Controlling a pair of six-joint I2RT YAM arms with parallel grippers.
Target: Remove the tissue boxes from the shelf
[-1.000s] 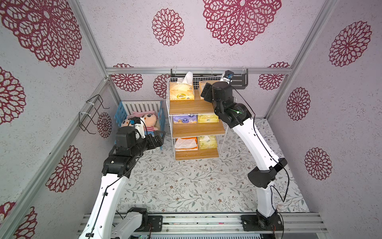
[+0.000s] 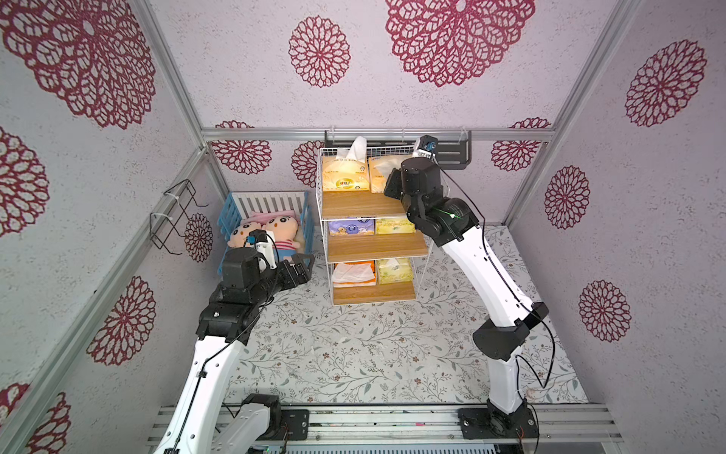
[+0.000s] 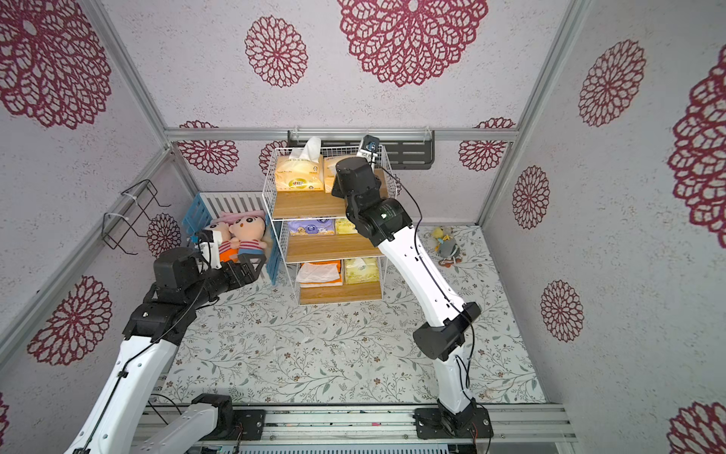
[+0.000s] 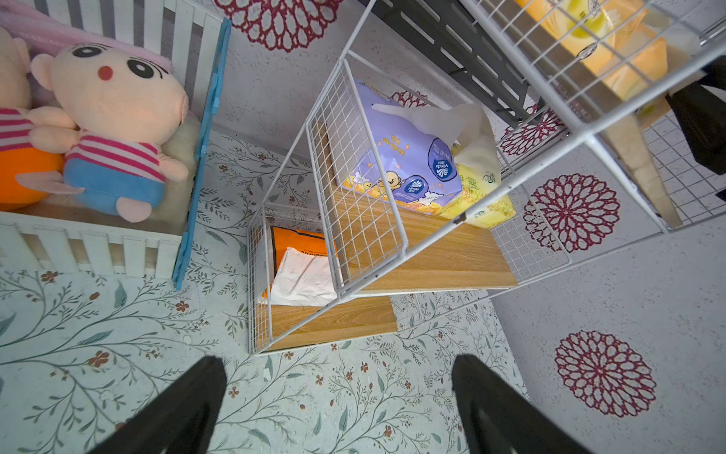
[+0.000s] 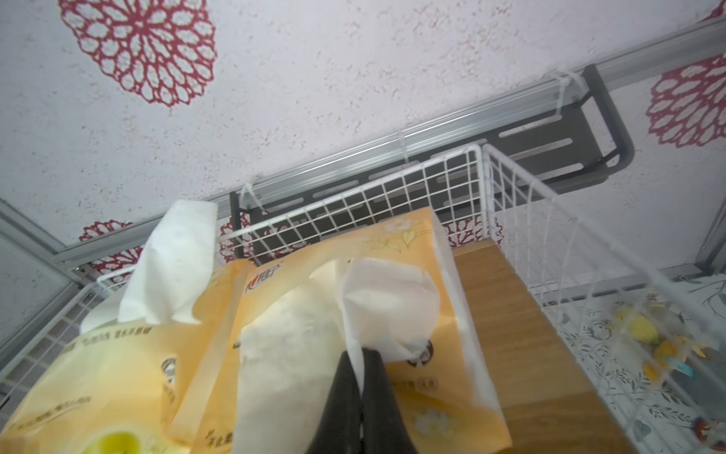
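Note:
On the top board of the shelf (image 2: 363, 202) sit two orange-yellow tissue packs, a left one (image 2: 345, 174) and a right one (image 5: 412, 238) close beside it. My right gripper is shut on the right pack's white tissue (image 5: 389, 299), pinched between its fingertips over the pack. A purple pack (image 4: 408, 155) and a yellow pack (image 4: 484, 200) share the middle board. The bottom board carries an orange-and-white pack (image 2: 354, 274) and a yellow-green pack (image 2: 394, 270). My left gripper stands open and empty, left of the shelf.
A blue-and-white crib (image 4: 90, 246) with dolls (image 4: 113, 128) stands left of the shelf. White wire sides (image 4: 355, 166) and a back mesh (image 5: 453, 178) bound the boards. The patterned floor (image 2: 363, 348) before the shelf is clear. A toy (image 3: 446, 246) lies right of it.
The right tissue pack has shifted forward and left, up close to the left pack, and my right gripper has moved slightly. My left arm has moved a little.

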